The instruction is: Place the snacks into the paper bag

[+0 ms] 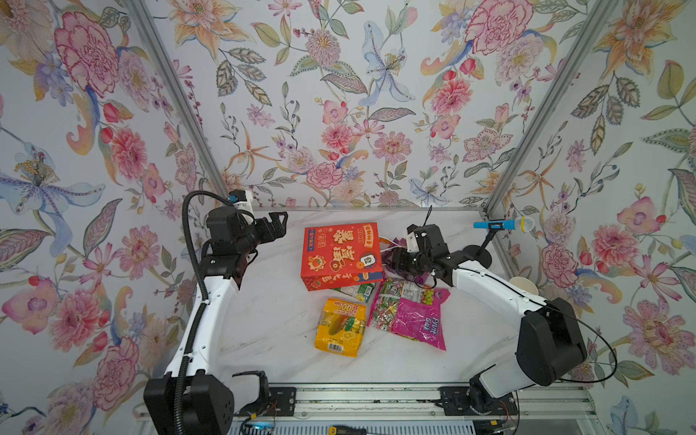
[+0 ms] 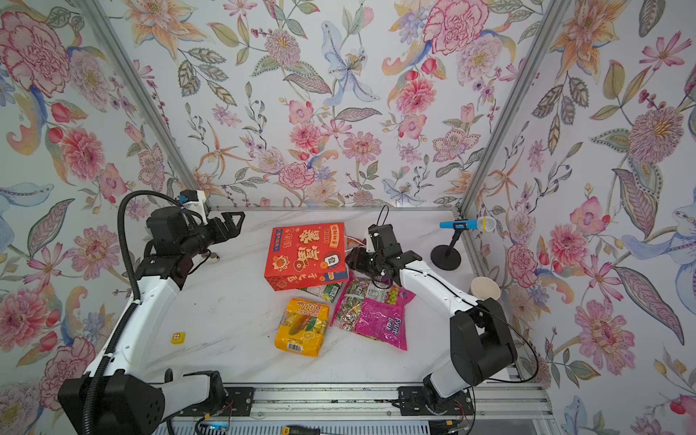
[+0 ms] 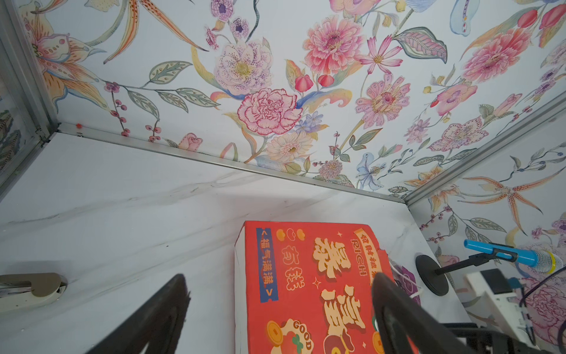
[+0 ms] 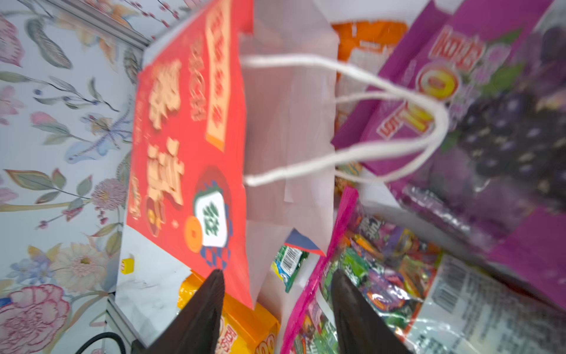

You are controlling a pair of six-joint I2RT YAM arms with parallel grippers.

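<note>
The red paper bag [image 1: 340,253] lies tipped on its side, its mouth and white cord handles [image 4: 353,153] facing right in the right wrist view. It partly covers the green snack [image 1: 359,291]. A purple grape-printed snack [image 4: 495,129] and an orange snack [image 4: 368,35] show beyond the mouth. A yellow mango-printed snack [image 1: 340,326] and a pink snack bag [image 1: 420,322] lie in front. My right gripper [image 1: 400,259] is open beside the mouth, with nothing seen gripped. Left of the bag, my left gripper [image 1: 277,224] stands open and empty.
A blue microphone on a black stand [image 1: 478,253] stands at the back right, and a pale cup [image 2: 484,288] is near the right wall. A small yellow item [image 2: 178,338] lies at the left. The table's left side is largely clear.
</note>
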